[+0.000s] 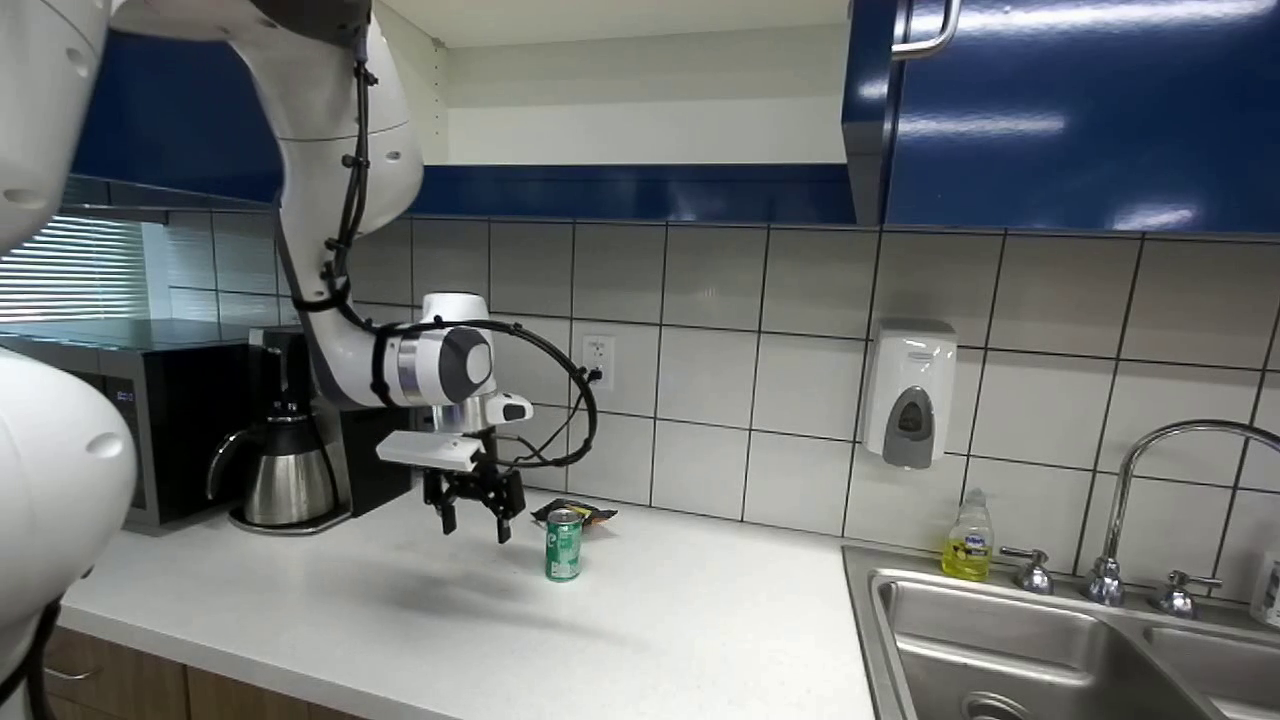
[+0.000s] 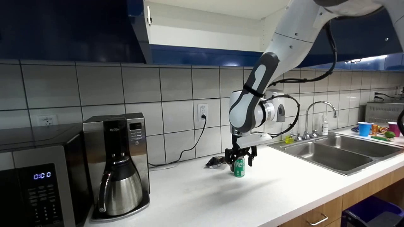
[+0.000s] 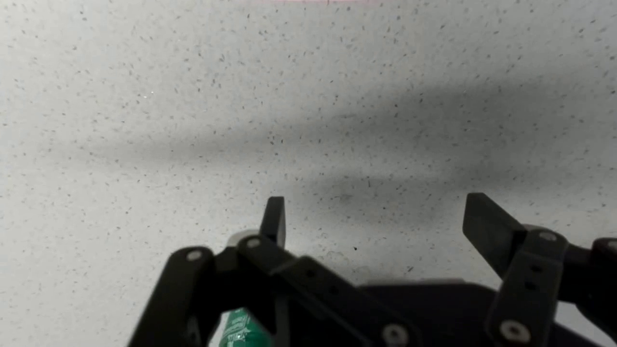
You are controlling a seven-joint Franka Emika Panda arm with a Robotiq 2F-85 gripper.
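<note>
A green can [image 1: 563, 547] stands upright on the white counter [image 1: 720, 612]. Left of it in the first exterior view, and a little above the counter, my gripper [image 1: 475, 528] points down with its fingers open. In the second exterior view the gripper [image 2: 241, 162] partly overlaps the can [image 2: 239, 168]. From the wrist, bare counter shows between the parted fingers of the gripper; only a sliver of the green can [image 3: 245, 330] peeks out behind the left finger. Behind the can lies a dark, crumpled-looking packet [image 1: 584, 514].
A coffee maker with a steel carafe [image 1: 290, 474] and a microwave [image 2: 41, 177] stand at the left. The sink [image 1: 1008, 636], dish soap [image 1: 969, 542] and faucet [image 1: 1122, 504] are on the right. Counter between can and sink is clear; an open cabinet [image 1: 648, 102] is overhead.
</note>
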